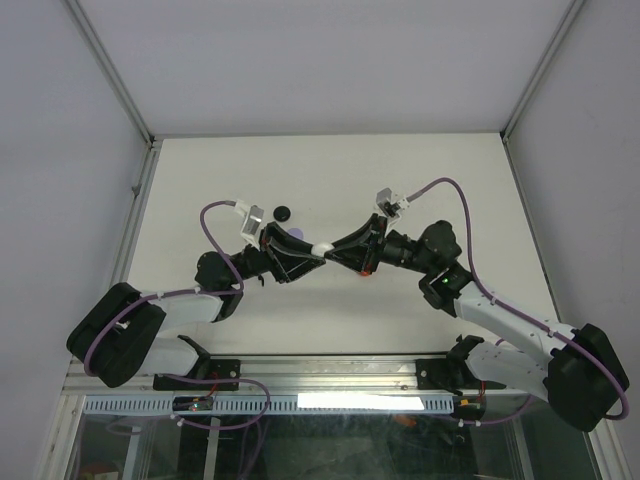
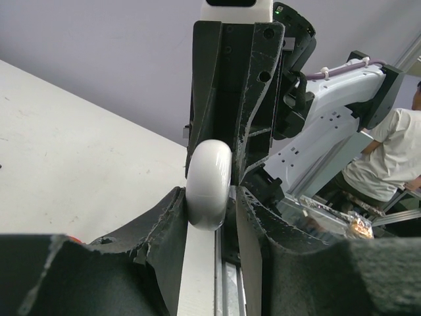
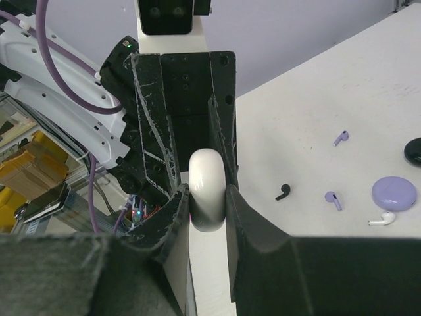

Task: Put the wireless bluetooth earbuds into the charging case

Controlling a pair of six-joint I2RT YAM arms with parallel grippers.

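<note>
A white charging case (image 1: pixel 322 250) is held in the air between the two grippers, standing upright in both wrist views. My right gripper is shut on it. The fingertips of my left gripper close around the same case from the opposite side; whether they grip it is hard to tell. Earbuds lie on the white table: a purple one (image 3: pixel 332 197), another purple one (image 3: pixel 341 137), a black one (image 3: pixel 284 191) and a white one (image 3: pixel 385 218).
A purple case (image 3: pixel 393 193) and a black case (image 3: pixel 413 151) lie on the table behind the grippers, with a red item (image 1: pixel 364 273) partly hidden below the right gripper. The back of the table (image 1: pixel 400 160) is clear.
</note>
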